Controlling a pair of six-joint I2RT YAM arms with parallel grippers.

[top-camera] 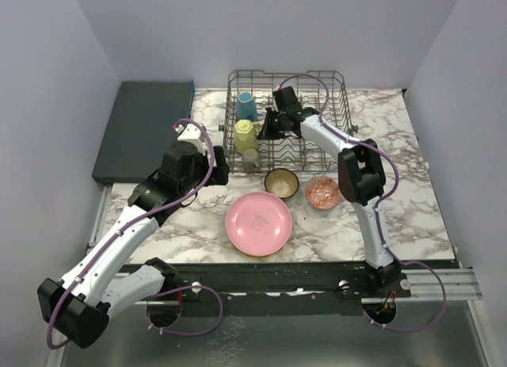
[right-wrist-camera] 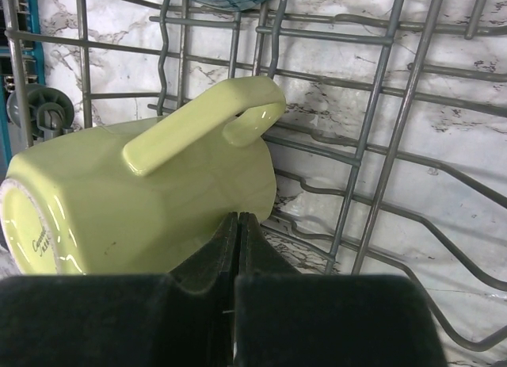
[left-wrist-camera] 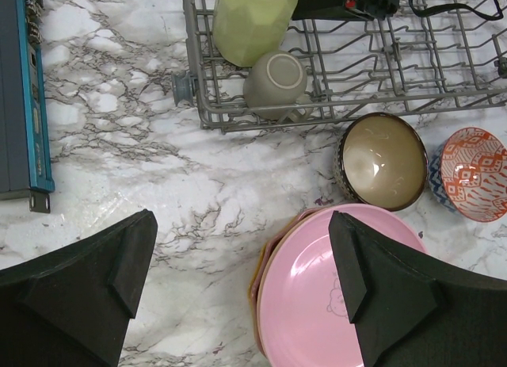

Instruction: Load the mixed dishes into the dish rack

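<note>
A pale yellow-green mug point(right-wrist-camera: 135, 200) stands upside down in the wire dish rack point(top-camera: 317, 157). My right gripper is shut, its fingertips against or just beside that mug's body. A blue mug point(top-camera: 245, 105) and a grey cup point(left-wrist-camera: 273, 83) are also in the rack's left part. My left gripper is open over the counter left of the pink plate point(top-camera: 257, 223), which tops a stack. A brown bowl point(top-camera: 281, 183) and an orange patterned bowl point(top-camera: 322, 193) sit in front of the rack.
A dark grey board or panel point(top-camera: 142, 129) occupies the back left. The marble counter point(top-camera: 396, 224) is clear at the front right. The rack's middle and right are mostly empty, beneath my right arm.
</note>
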